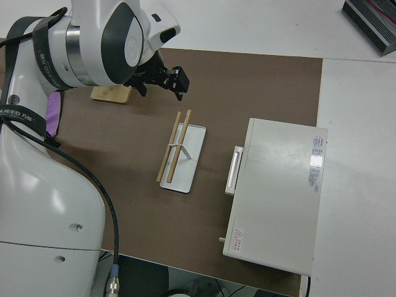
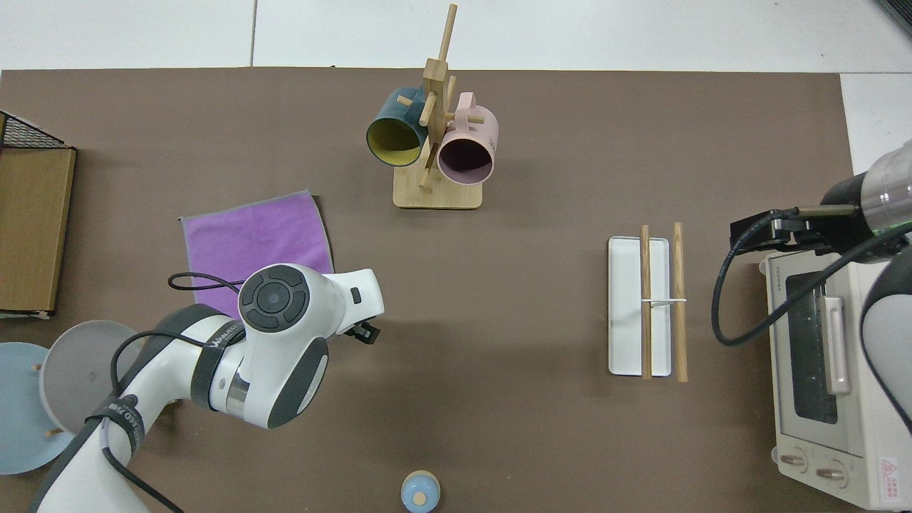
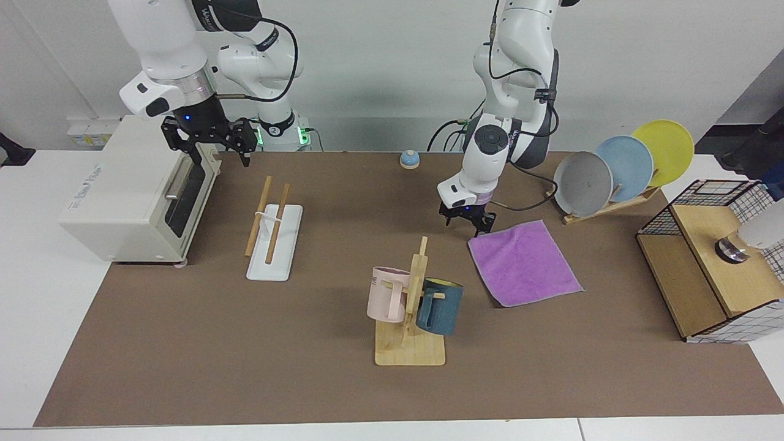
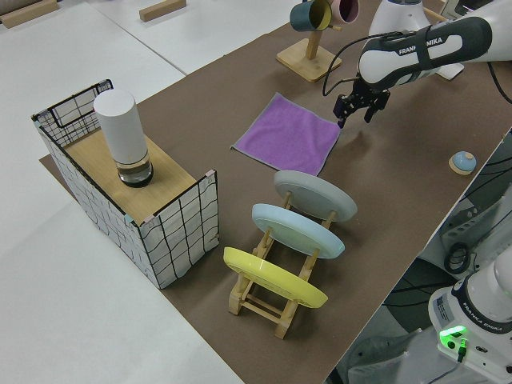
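Observation:
My left gripper (image 3: 468,216) hangs above the mat beside the purple cloth (image 3: 523,262); in the top view only a black tip shows past the white wrist. My right gripper (image 3: 209,139) is held above the mat to the left of the white oven (image 3: 128,195), near the white tray with two wooden sticks (image 3: 272,268). The finger openings of both are hard to make out. A wooden mug tree (image 2: 436,195) holds a pink mug (image 2: 479,137) and a blue mug (image 2: 385,132).
Plates (image 4: 272,276) stand in a wooden rack beside a wire-sided wooden shelf (image 4: 168,196). A small blue round object (image 2: 420,492) sits at the near edge. The middle of the brown mat (image 2: 539,325) is clear.

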